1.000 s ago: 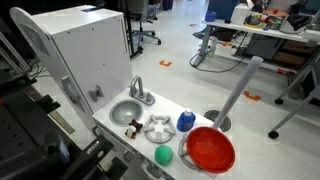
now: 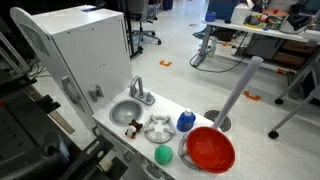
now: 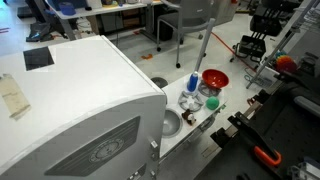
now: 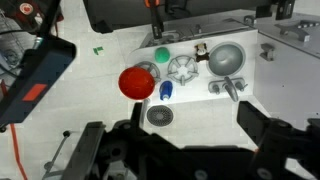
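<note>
In exterior view 1, a red bowl [image 2: 210,150] rests at the right end of a white toy kitchen counter. Left of it, a blue object [image 2: 186,121] stands near the back, and a round green object [image 2: 163,155] lies by the front edge. Further left come a grey burner grate [image 2: 159,128] and a sink [image 2: 126,111] with a faucet [image 2: 143,92]. A small brown-and-white item [image 2: 132,130] is at the sink's front rim. Seen from the wrist, my gripper is open, its black fingers wide apart, high above the counter and holding nothing.
A white cabinet [image 2: 85,60] rises left of the sink. Behind the bowl stands a pale post near a grey round disc [image 4: 160,115]. Work tables [image 2: 265,28] stand far back, with open floor between. Dark arm parts fill the lower left of exterior view 1.
</note>
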